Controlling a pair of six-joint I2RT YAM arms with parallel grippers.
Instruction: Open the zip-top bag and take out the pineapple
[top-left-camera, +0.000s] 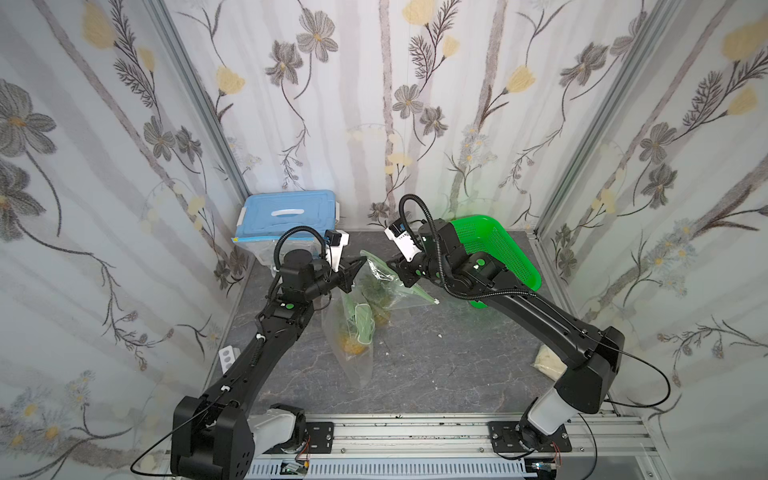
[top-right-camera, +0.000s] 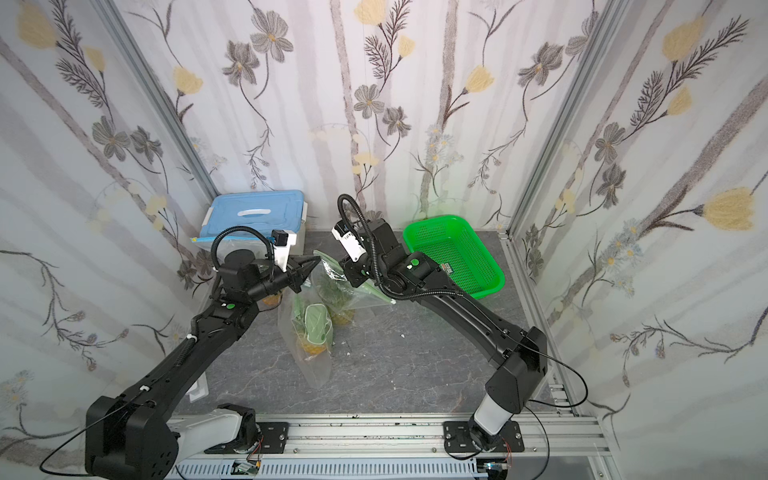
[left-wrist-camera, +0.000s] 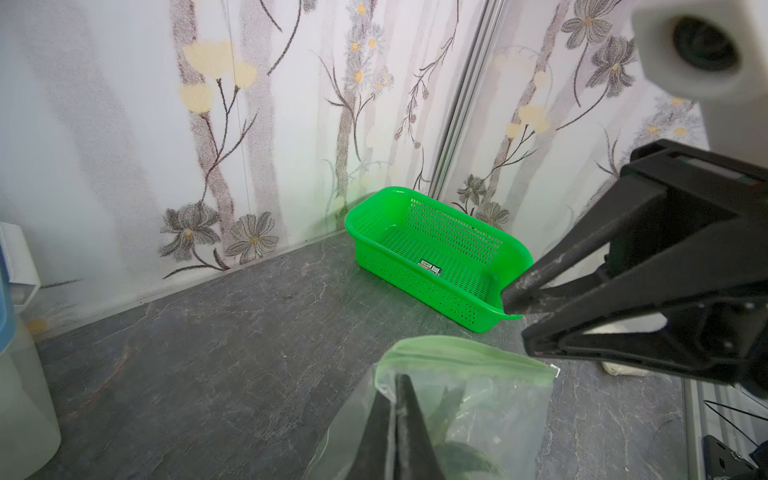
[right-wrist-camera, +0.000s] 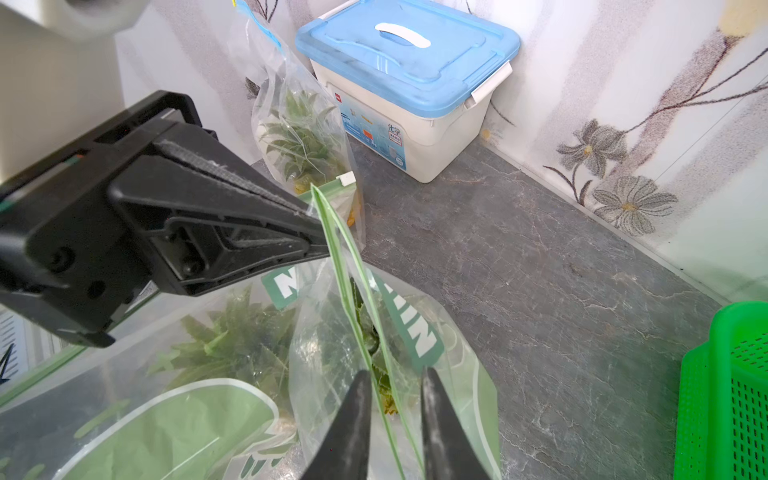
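Note:
My left gripper is shut on the upper corner of a clear zip top bag (top-left-camera: 382, 289), at its green zip edge (left-wrist-camera: 464, 352). Through the plastic I see the pineapple's green leaves (top-right-camera: 337, 294). From the right wrist view, the two green zip lips (right-wrist-camera: 352, 300) stand apart with a narrow gap, and a bit of yellow pineapple (right-wrist-camera: 387, 400) shows inside. My right gripper is part open, one finger each side of these lips. No plastic looks pinched between its fingers. The pineapple's lower body is mostly hidden.
A second bagged pineapple (top-left-camera: 352, 342) lies in front, its label green; another bag (right-wrist-camera: 300, 152) stands farther left by the blue-lidded box (right-wrist-camera: 416, 48). The green basket (top-right-camera: 480, 264) is at the right back. Front right tabletop is clear except for a beige item near the right edge.

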